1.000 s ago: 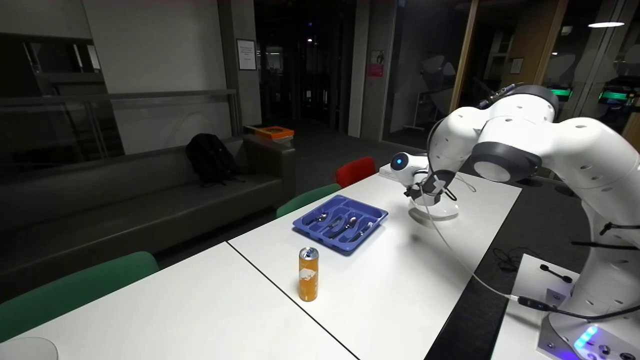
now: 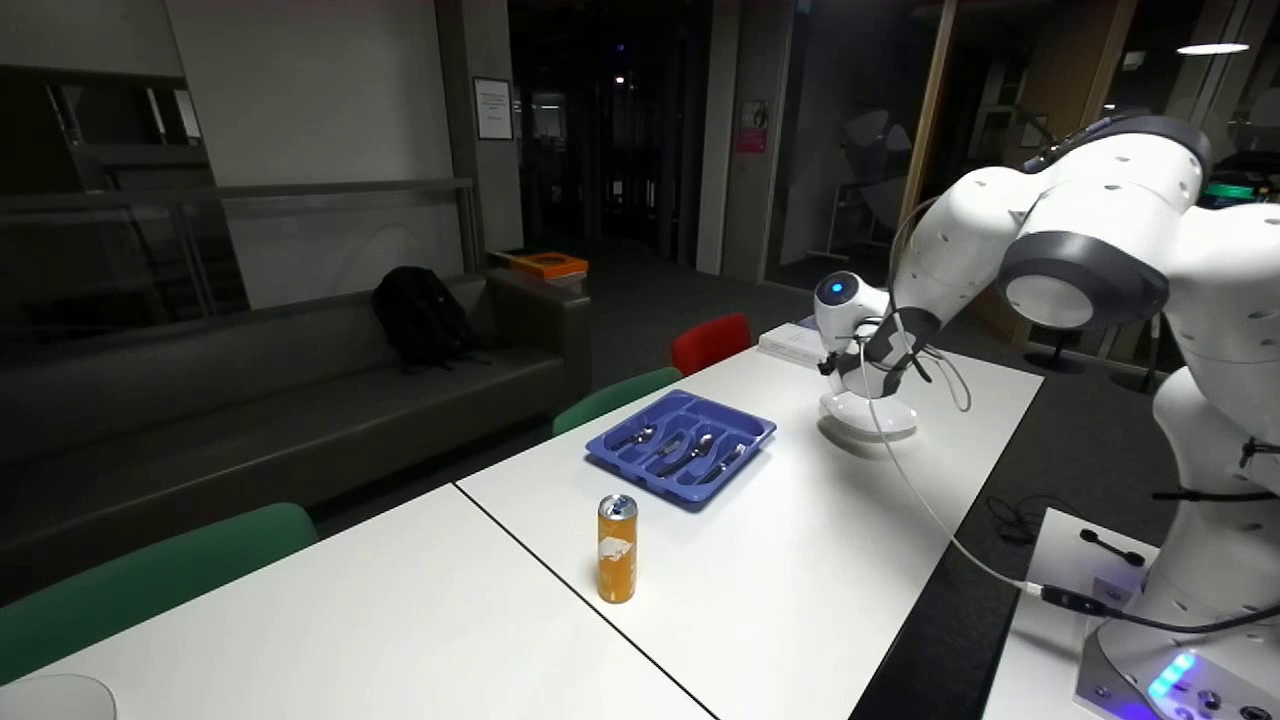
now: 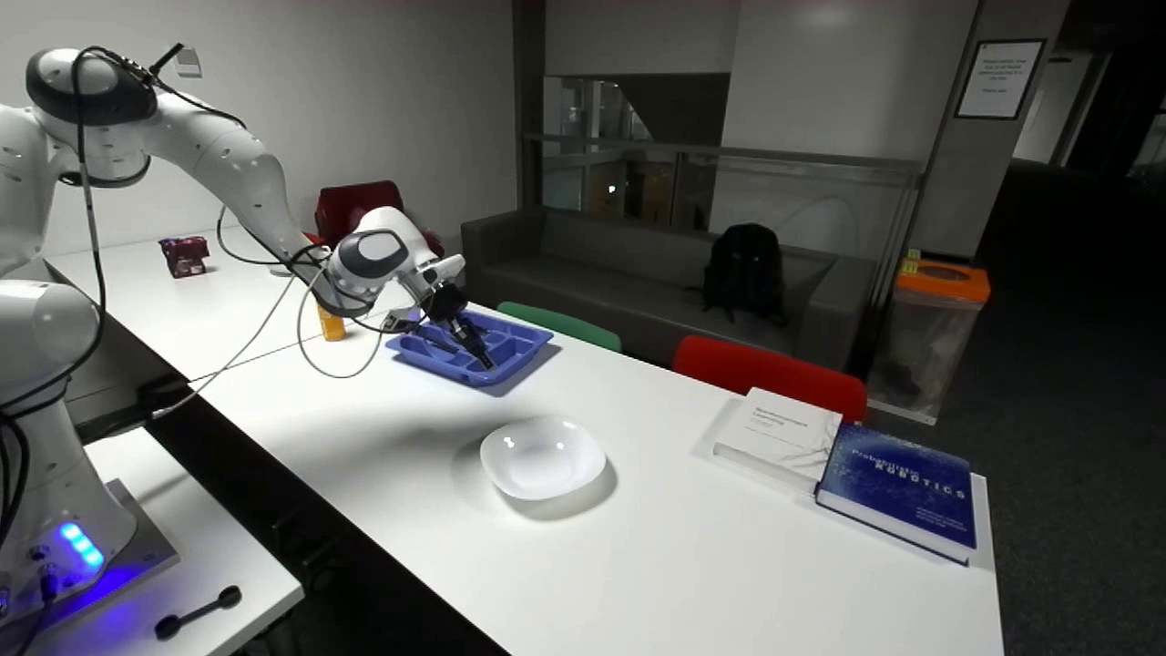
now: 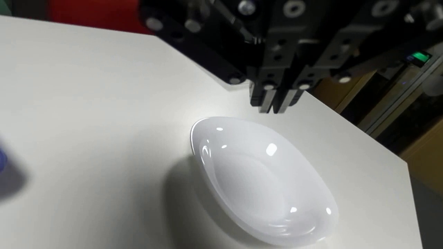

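My gripper is shut in the wrist view, its fingertips close together, and I make out nothing between them. Below them, a white oval bowl [image 4: 253,178] rests on the table with its inside bare. In exterior view 2 the gripper [image 3: 483,359] hangs in front of the blue cutlery tray [image 3: 525,341], its fingers pointing down toward the bowl [image 3: 543,459]. From exterior view 1, the tray [image 2: 681,490] shows several spoons and other cutlery in its compartments; my arm partly covers the bowl [image 2: 870,415] there.
An orange can [image 2: 617,552] stands upright near the table seam. Two books, one white [image 3: 778,430] and one blue [image 3: 898,481], lie at the far end. Chairs line the far edge. Open white tabletop surrounds the bowl.
In exterior view 1 my arm has risen and shifted to the right, leaving the hand higher above the bowl. Tray, can and bowl look unmoved.
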